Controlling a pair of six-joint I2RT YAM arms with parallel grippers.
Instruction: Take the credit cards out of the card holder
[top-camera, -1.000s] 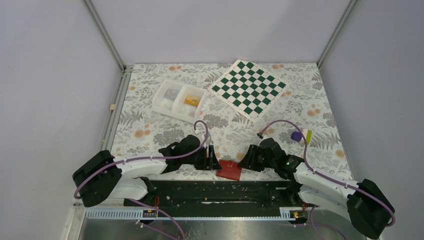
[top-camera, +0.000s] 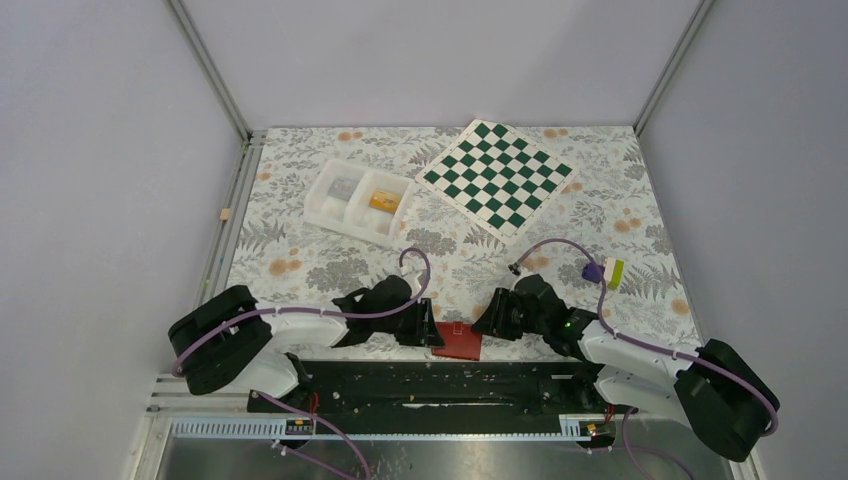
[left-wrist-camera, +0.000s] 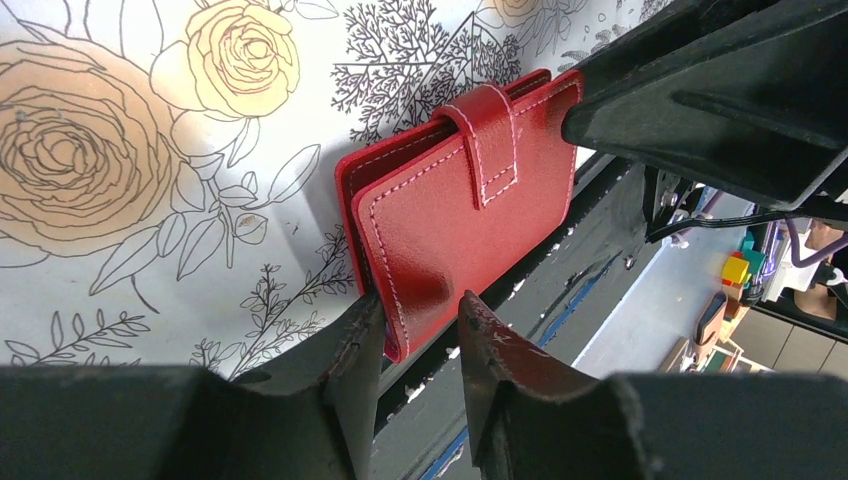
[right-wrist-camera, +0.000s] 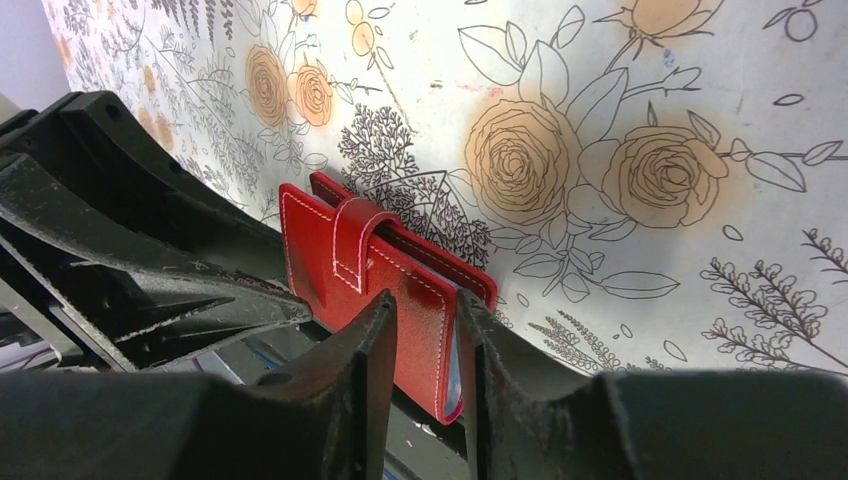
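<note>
At the table's front edge, the red card holder (top-camera: 457, 342) with its strap (left-wrist-camera: 482, 150) is between my two grippers. My left gripper is shut on its left end, seen close in the left wrist view. My right gripper is at the other end; in the right wrist view one finger is in front of the red cover and one by the pale blue edge inside, the fingers partly apart. Whether they grip it is unclear.
A clear divided tray (top-camera: 340, 215) with a pale and a yellow item stands at back left. A checkered board (top-camera: 495, 180) lies at back right, with small purple and yellow objects (top-camera: 605, 275) at the right. The table's middle is clear.
Both arms have shifted slightly, the left one to the right in the top view; the card holder has turned slightly and stays at the front edge.
</note>
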